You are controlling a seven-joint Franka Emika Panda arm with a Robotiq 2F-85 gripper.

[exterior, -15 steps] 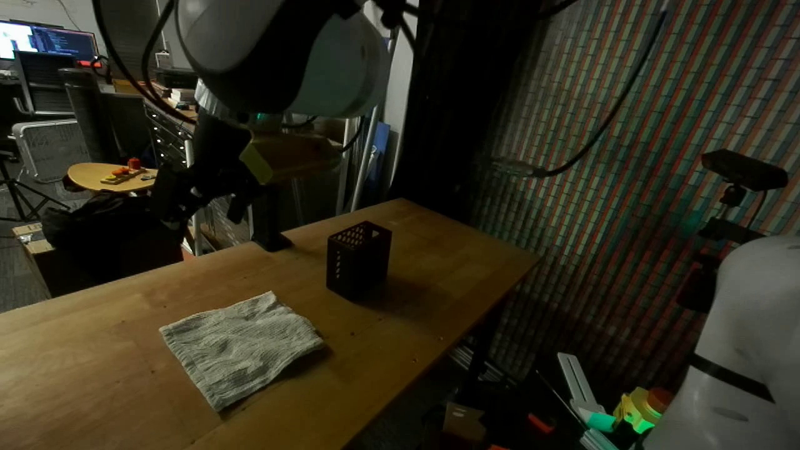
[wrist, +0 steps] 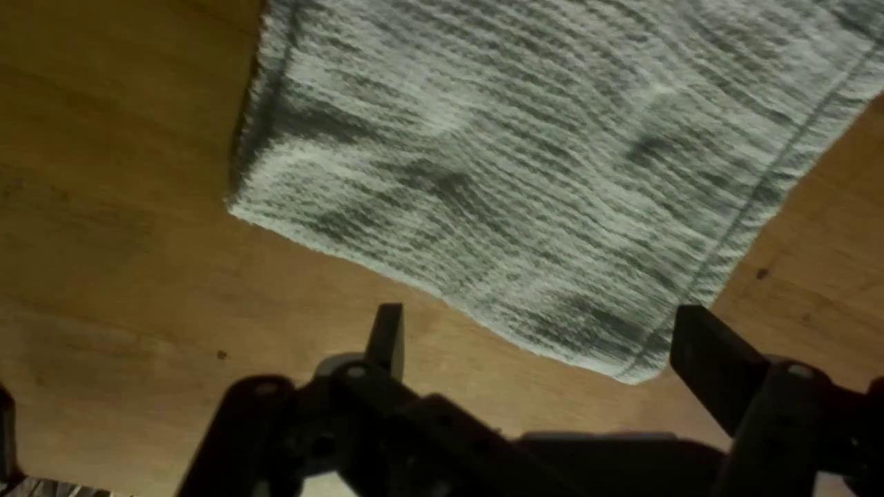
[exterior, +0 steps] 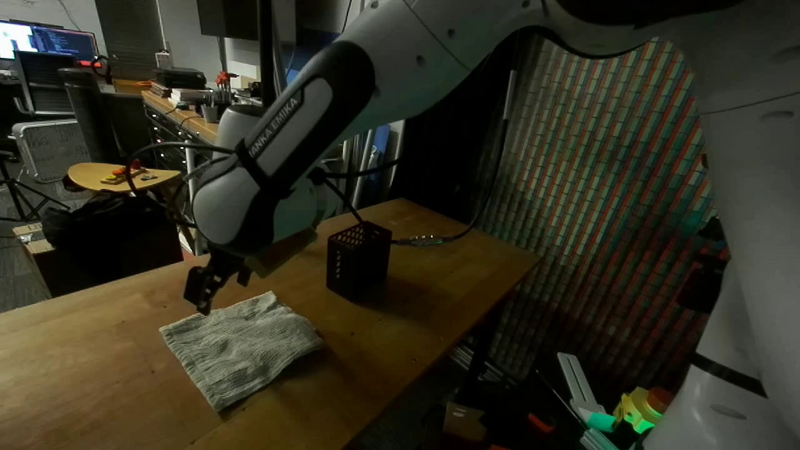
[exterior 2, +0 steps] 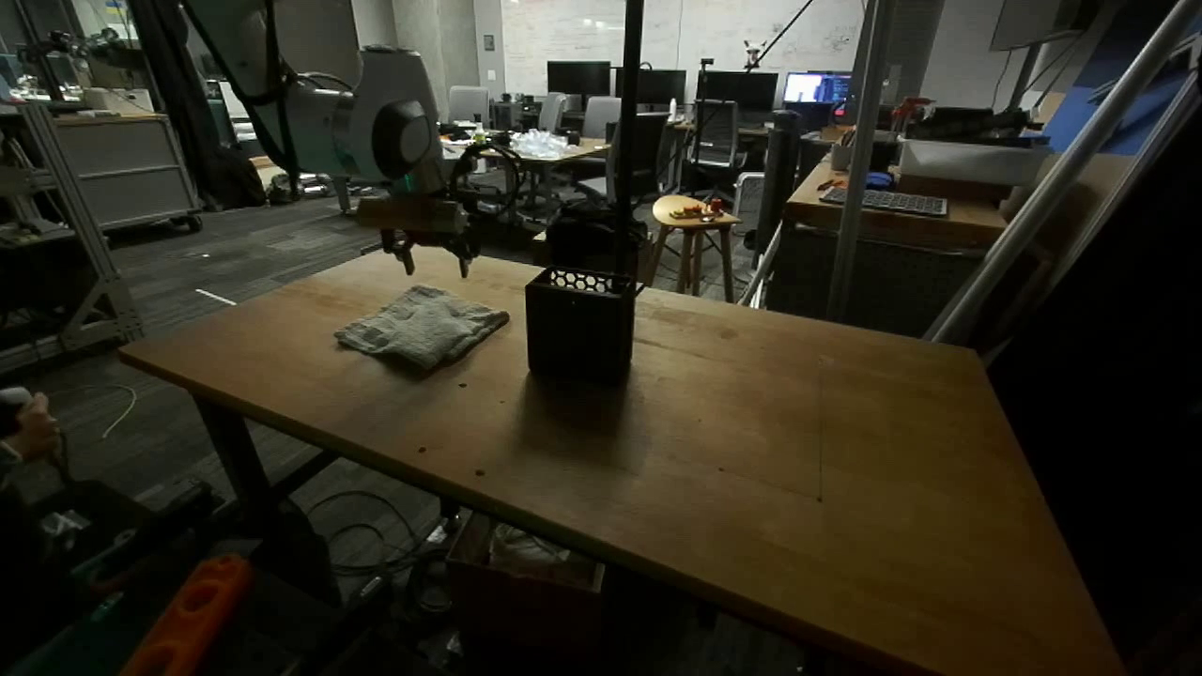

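A pale grey ribbed cloth point(exterior: 241, 346) lies flat and slightly rumpled on the wooden table point(exterior 2: 789, 451). My gripper point(exterior 2: 437, 268) hangs above the cloth's far edge, its fingers wide apart with nothing between them. From the wrist, the cloth point(wrist: 514, 166) fills the upper middle, and one of its corners reaches down between the open fingertips, close to the right finger point(wrist: 713, 356). The left finger point(wrist: 386, 344) is over bare wood. How high the fingertips are above the table is hard to judge.
A black box with a honeycomb-patterned side point(exterior 2: 580, 327) stands upright on the table beside the cloth. One end of the table is bare. Beyond the table's far edge are a dark bag point(exterior: 105, 229) and a small wooden stool point(exterior: 124, 176).
My arm has come down a long way, bringing the gripper from high over the table's far edge to just above the cloth. Cloth and box have not moved.
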